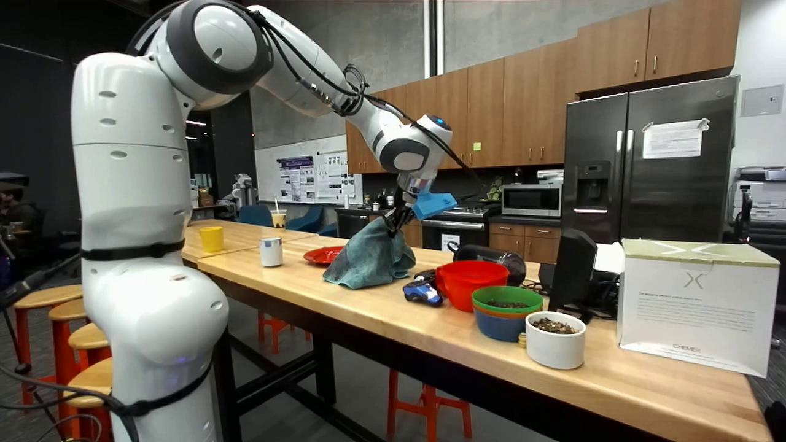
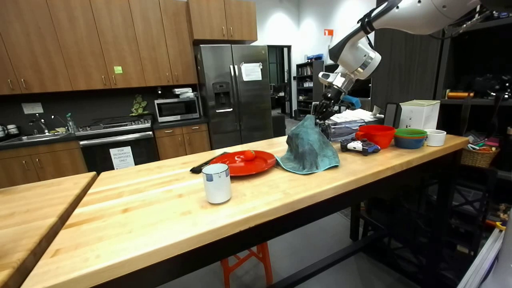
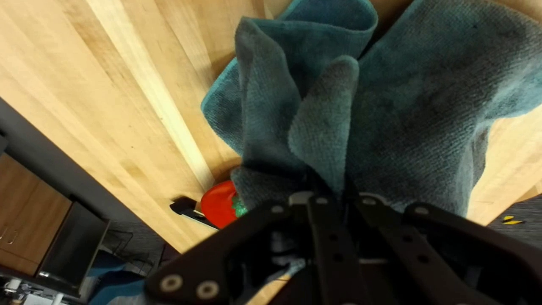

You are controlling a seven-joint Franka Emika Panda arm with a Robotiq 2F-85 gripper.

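A teal-grey cloth (image 1: 374,258) rises like a tent from the wooden table, its lower edge spread on the tabletop. My gripper (image 1: 392,224) is at its peak, shut on a fold of it. Seen in exterior view 2, the cloth (image 2: 309,149) stands just right of a red plate (image 2: 240,165), which carries a small red tomato-like item (image 2: 249,155). In the wrist view the pinched cloth (image 3: 325,122) runs up between the fingers, and part of the red plate (image 3: 216,206) shows past its edge. What lies beneath the cloth is hidden.
A white mug (image 2: 217,183) stands left of the plate. Right of the cloth are a game controller (image 1: 423,291), a red bowl (image 1: 471,283), stacked bowls (image 1: 501,324), a white bowl (image 1: 556,350) and a box (image 1: 696,306). Bare wood lies left of the mug in exterior view 2.
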